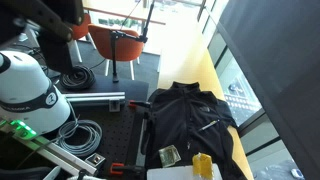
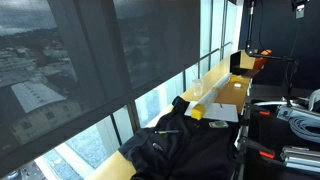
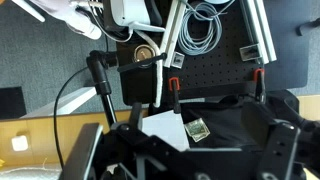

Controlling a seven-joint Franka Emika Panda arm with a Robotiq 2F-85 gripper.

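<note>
My gripper stands open in the wrist view, high above the table, with nothing held between its fingers. A dark garment (image 1: pixel 190 120) lies spread on the table in exterior view 1; it also shows in exterior view 2 as a black heap (image 2: pixel 155 150). A thin light-coloured item rests across it. Beside the garment lies a small shiny packet (image 3: pixel 195 130), close to a white flat sheet or box (image 3: pixel 165 128). A yellow-ended roll (image 2: pixel 198 110) sits by the white piece. The gripper's fingers cannot be made out in either exterior view.
A black perforated board (image 3: pixel 235 70) carries coiled cable (image 3: pixel 200 32) and metal brackets. The white robot base (image 1: pixel 28 95) stands at its left in exterior view 1, with orange chairs (image 1: pixel 118 45) beyond. A window wall and dark blind (image 2: pixel 140 50) run behind the table.
</note>
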